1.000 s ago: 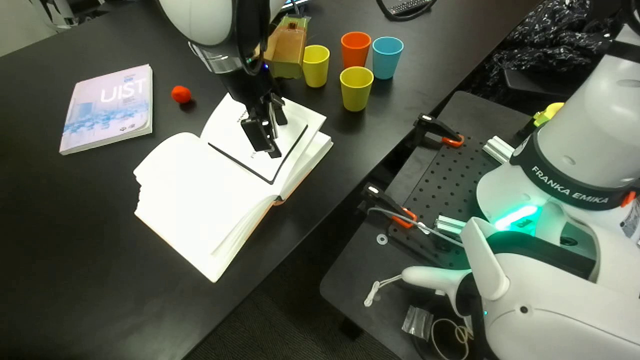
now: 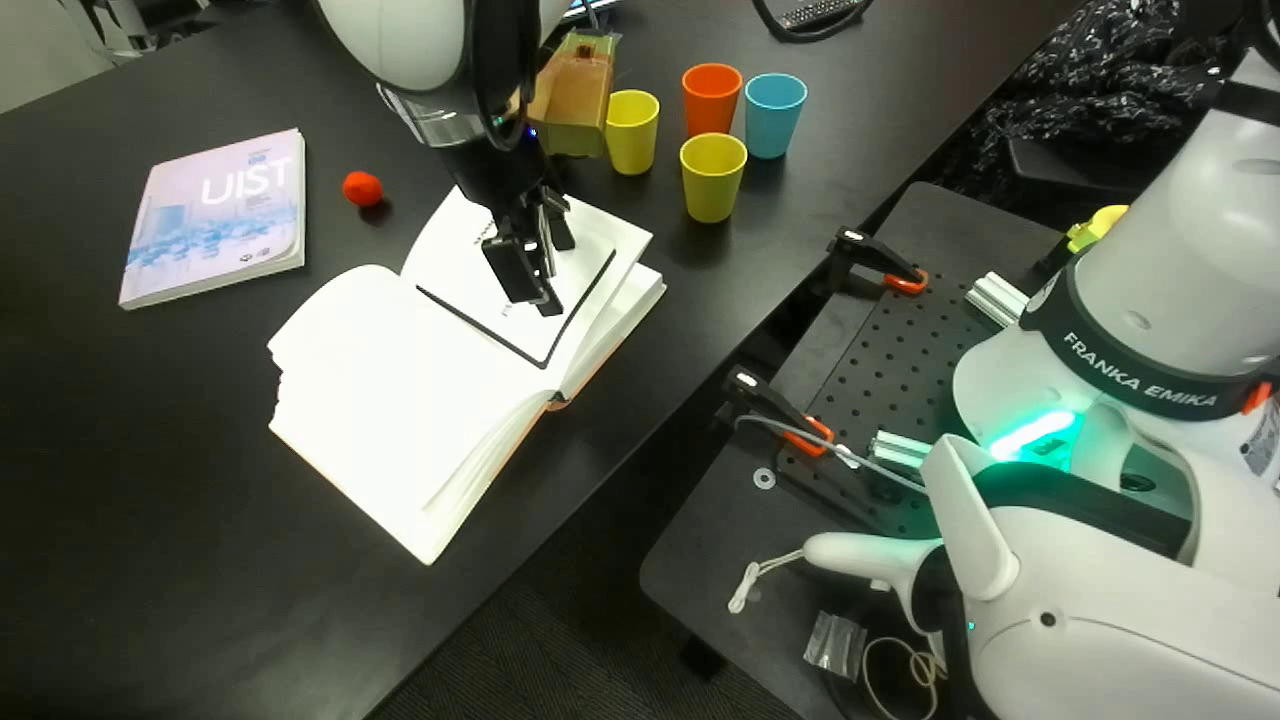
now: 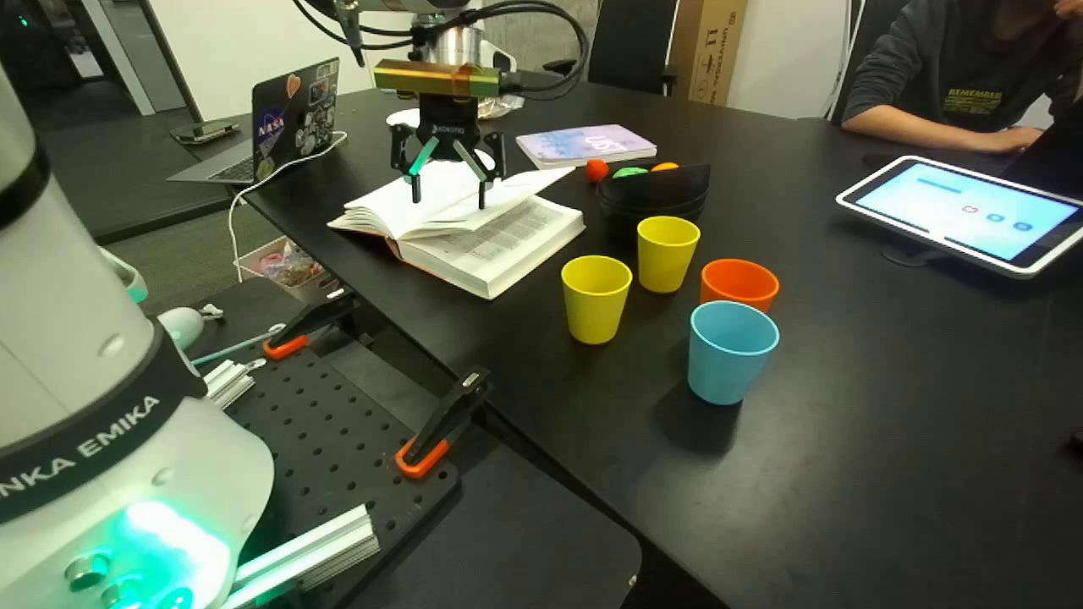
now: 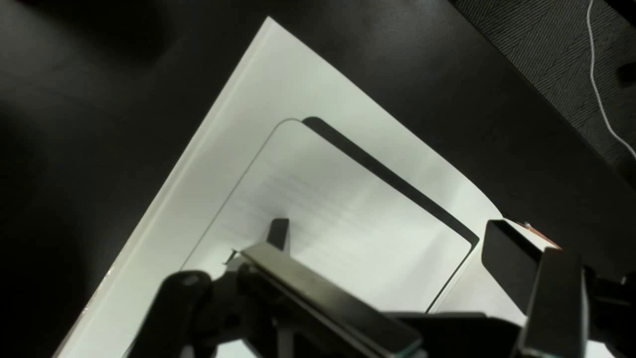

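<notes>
A thick book lies open on the dark table, its blank-looking left pages [image 2: 384, 396] spread flat. One page with a black-lined rectangle [image 2: 492, 276] arches up over the other half; below it, printed text [image 3: 508, 249] shows in exterior view 2. My gripper [image 3: 448, 194] is over the book, fingers apart and pointing down. No object shows between them. In the wrist view the framed page [image 4: 357, 221] fills the space beneath the spread fingers [image 4: 511, 259]. Whether a fingertip touches the paper, I cannot tell.
Two yellow cups [image 3: 596, 296] an orange cup [image 3: 739, 282] and a blue cup [image 3: 731, 350] stand near the book. Beyond are a black bowl [image 3: 655, 194], a red ball [image 2: 362, 188] and a closed UIST book [image 2: 216, 216]. Clamps [image 2: 882, 258] line the table edge.
</notes>
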